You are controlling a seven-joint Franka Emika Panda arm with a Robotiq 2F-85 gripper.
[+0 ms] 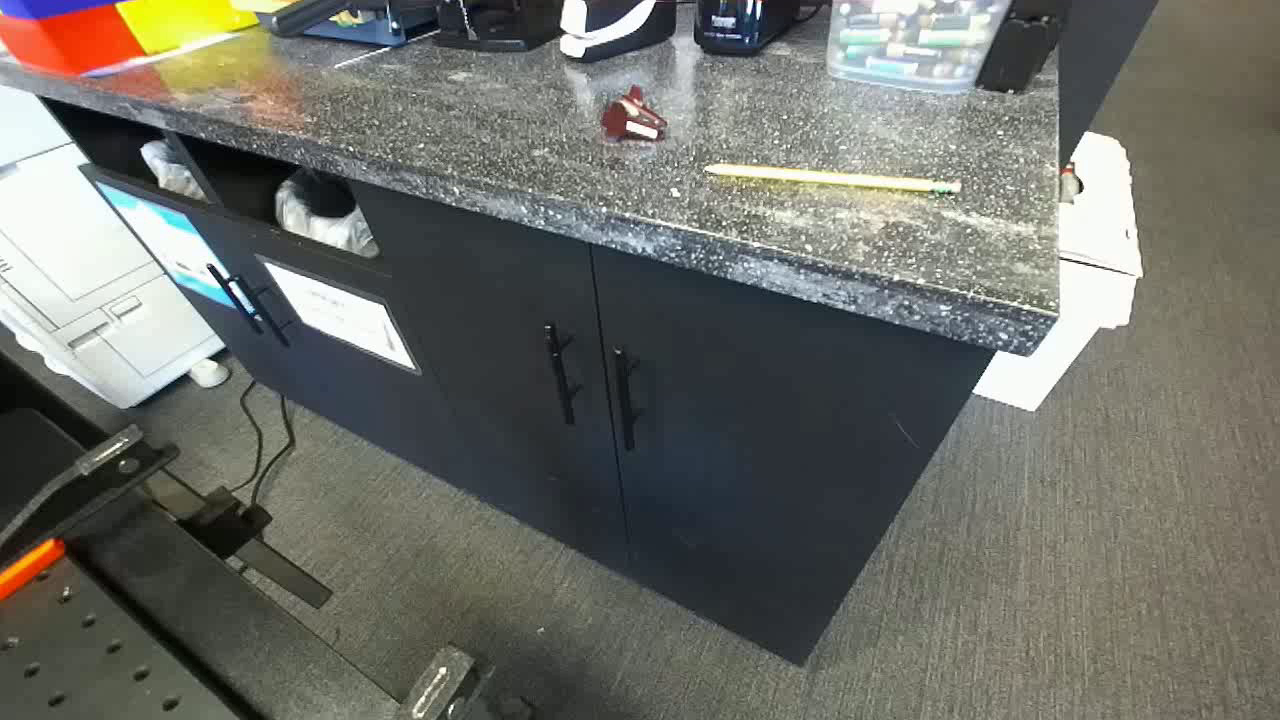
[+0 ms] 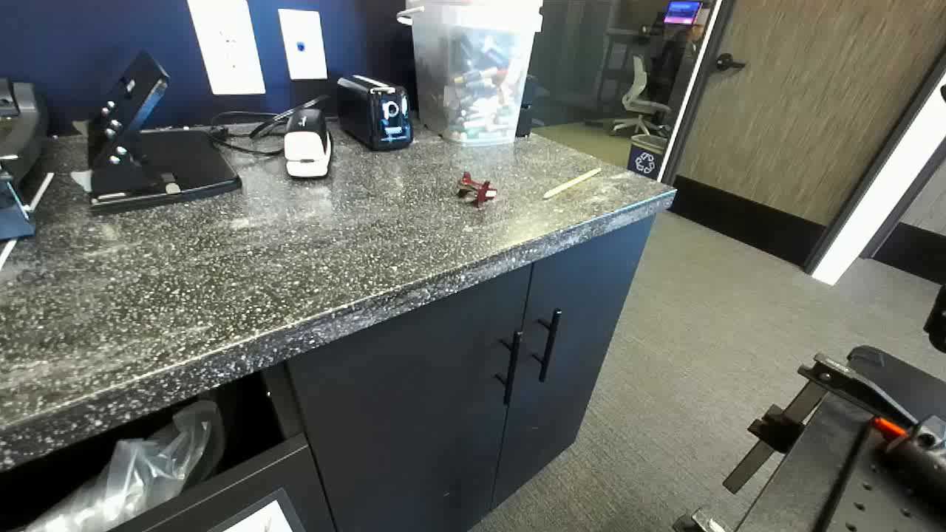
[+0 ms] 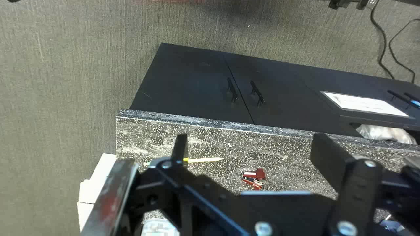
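Note:
Seen only in the wrist view, my gripper stands open above the counter, its two black fingers point(image 3: 329, 157) wide apart and nothing between them. Below, in the gap, a dark red staple remover point(image 3: 256, 177) rests on the speckled counter; it also shows in exterior view 1 as the small red staple remover point(image 1: 632, 116). A yellow pencil point(image 3: 204, 159) lies nearer the left finger, which hides part of it. In exterior view 2 the pencil point(image 2: 572, 182) lies to the right of the staple remover point(image 2: 476, 189), apart from it.
Along the back stand a clear bin of batteries, a black pencil sharpener point(image 2: 375, 111), a white-and-black stapler point(image 2: 307, 143) and a black stand point(image 2: 160, 168). The counter edge point(image 1: 768, 270) drops to dark cabinets point(image 1: 768, 432). Mid-counter is mostly clear.

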